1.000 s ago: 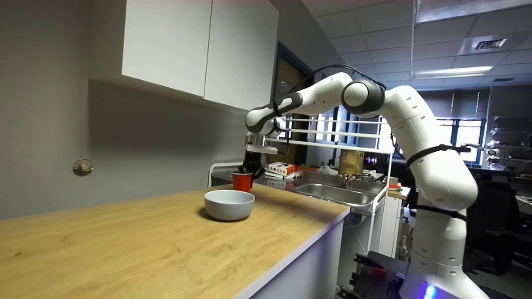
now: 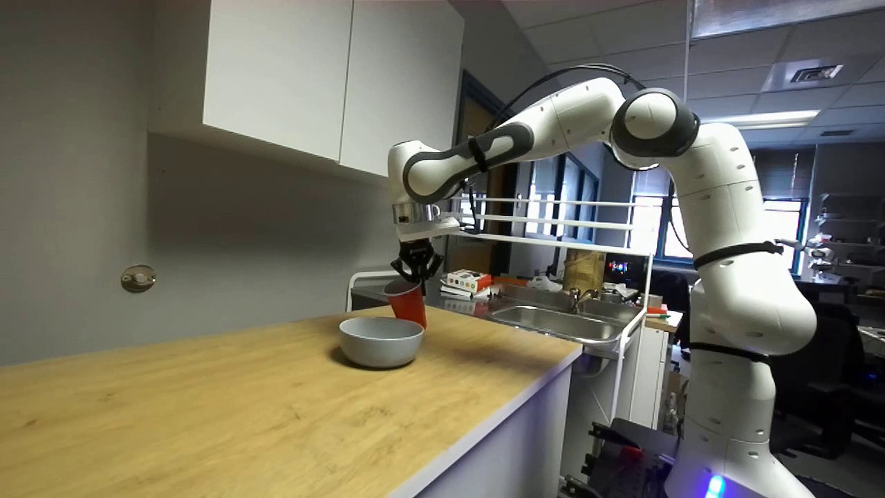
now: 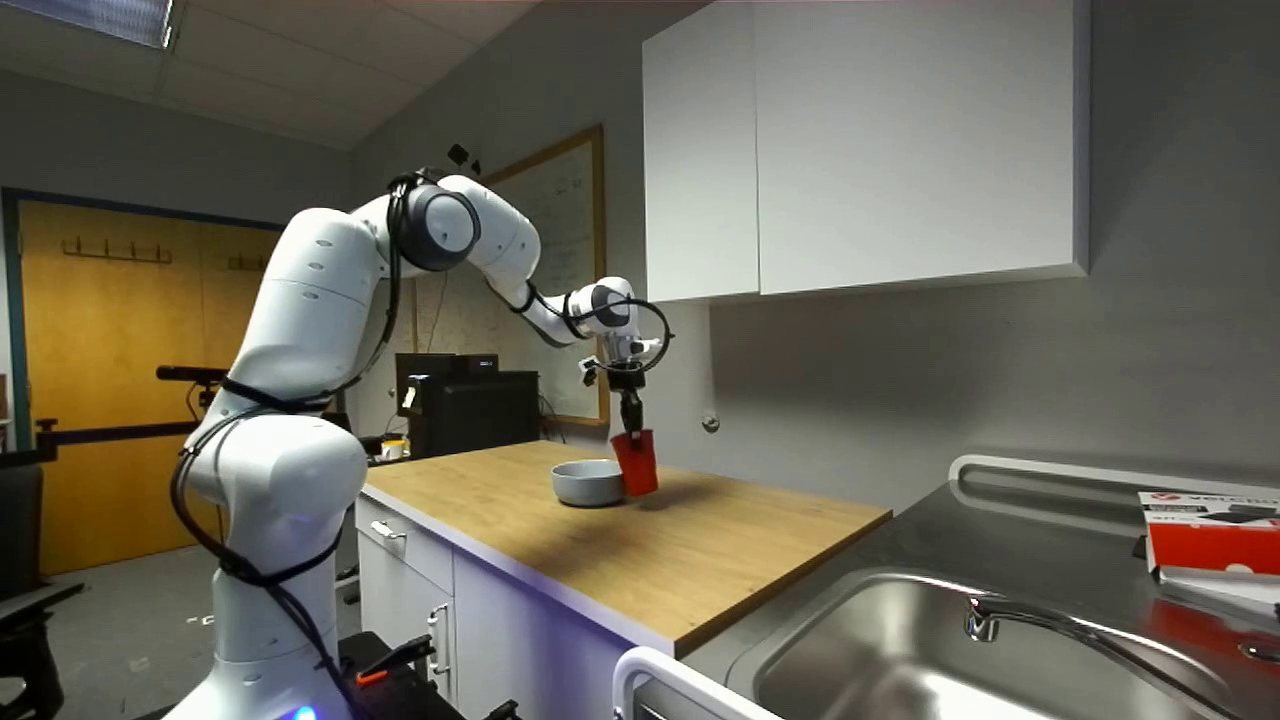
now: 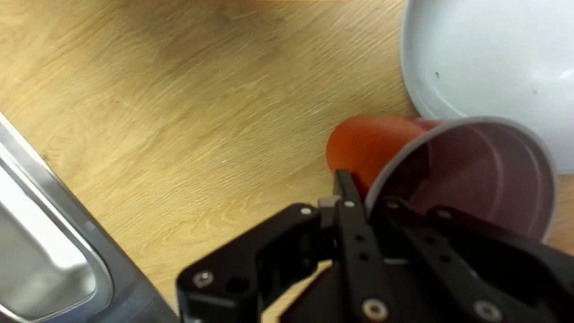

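Note:
A red cup (image 2: 408, 304) with a pale rim hangs tilted, its mouth leaning toward the grey bowl (image 2: 381, 343). My gripper (image 2: 420, 278) is shut on the cup's thin wall near the rim. In the wrist view one finger (image 4: 350, 196) lies outside the cup (image 4: 371, 144) and the other reaches inside its mouth. The cup's rim overlaps the edge of the bowl (image 4: 500, 59) in that view; whether they touch I cannot tell. Seen from the second exterior side, the cup (image 3: 637, 462) is right beside the bowl (image 3: 587, 482), with a shadow on the wood to its right.
The wooden counter (image 2: 249, 407) is mostly bare, with wide free room away from the bowl. A steel sink (image 3: 912, 648) adjoins one end. White cabinets (image 3: 888, 144) hang above along the wall. Boxes (image 2: 469, 281) lie near the sink.
The cup was upright behind the bowl a second ago. It is now higher, tilted and nearer the bowl, and the gripper has risen with it. The bowl has stayed put.

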